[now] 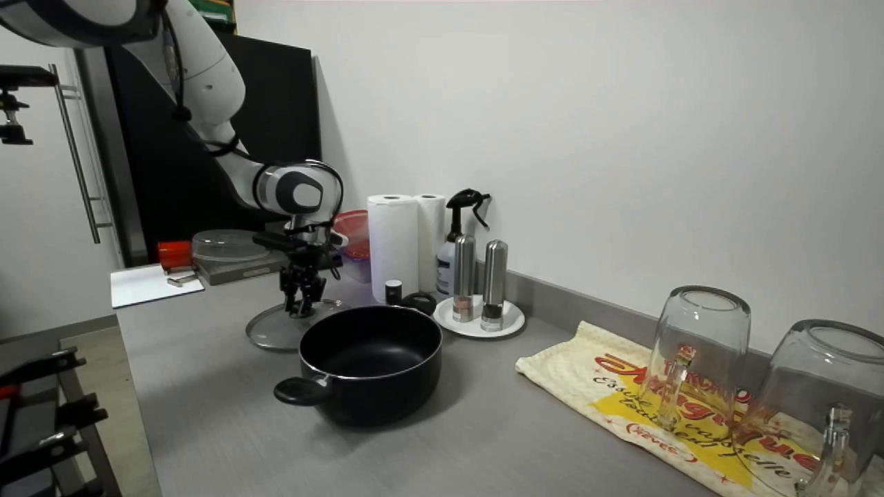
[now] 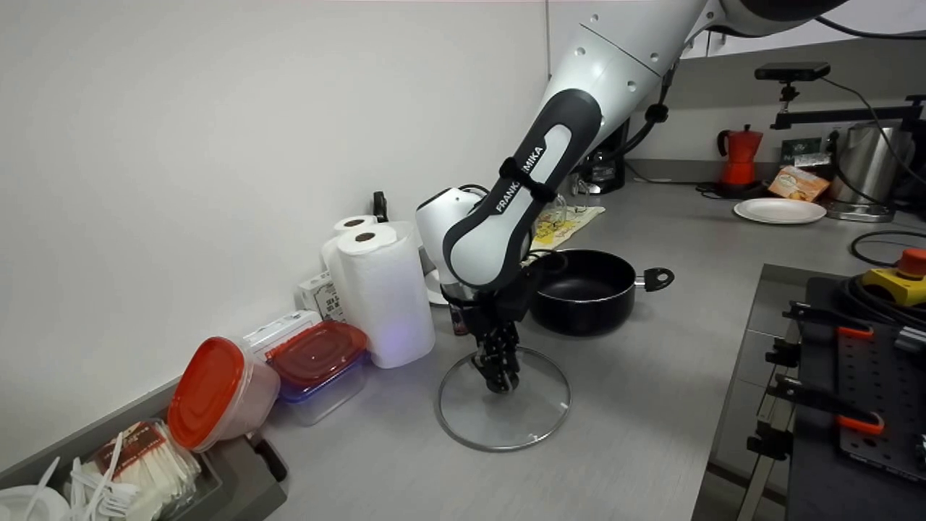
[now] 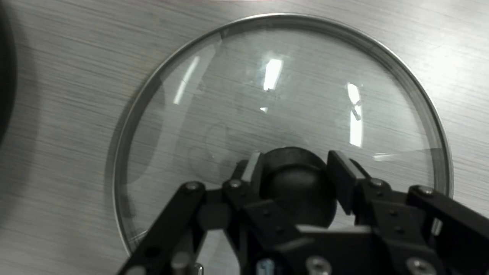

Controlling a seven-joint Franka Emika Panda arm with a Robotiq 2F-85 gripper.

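Note:
A round glass lid (image 2: pixel 495 425) with a metal rim lies flat on the grey counter. Its black knob (image 3: pixel 298 183) sits between the two fingers of my gripper, which is shut on it, one finger against each side. From the second exterior view, the gripper (image 2: pixel 501 382) reaches straight down onto the lid's middle. An empty black pot (image 1: pixel 370 364) stands uncovered beside the lid, its handles (image 1: pixel 302 391) pointing outward. In the first exterior view the pot hides part of the lid (image 1: pixel 277 330).
Behind the lid stand paper towel rolls (image 1: pixel 393 248). Two pepper mills (image 1: pixel 494 286) rest on a white plate (image 1: pixel 514 323) near the pot. Plastic tubs (image 2: pixel 217 391) line the wall. Glass mugs (image 1: pixel 704 356) stand on a towel (image 1: pixel 555 362). The counter's front strip is clear.

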